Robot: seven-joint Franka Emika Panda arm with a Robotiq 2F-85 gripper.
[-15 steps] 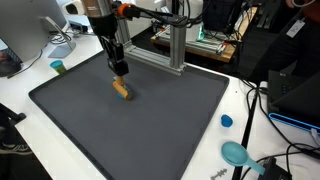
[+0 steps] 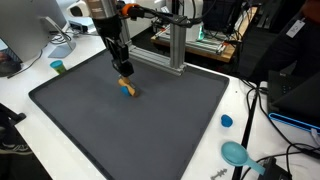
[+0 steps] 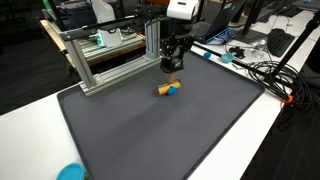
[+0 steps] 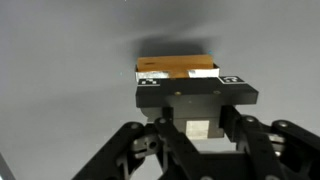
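Observation:
An orange-brown wooden block sticks out past the dark fingers in the wrist view, pale along its near side. My gripper points down over the grey mat and is shut on this block. In exterior view 2, an orange piece lies crosswise on the mat at the foot of the held part, with a blue spot on it. Whether the two orange parts are one thing or separate, I cannot tell. From exterior view 1, the orange block and blue spot show just below the gripper.
The dark grey mat is otherwise clear. A metal frame borders it on one side. A green-topped cup stands by the mat's far-left corner. A blue lid and a teal scoop lie off the mat's right side.
Over the last second the gripper has shifted slightly right and down in exterior view 1. The orange block has changed its tilt, and the blue spot beside it now shows larger.

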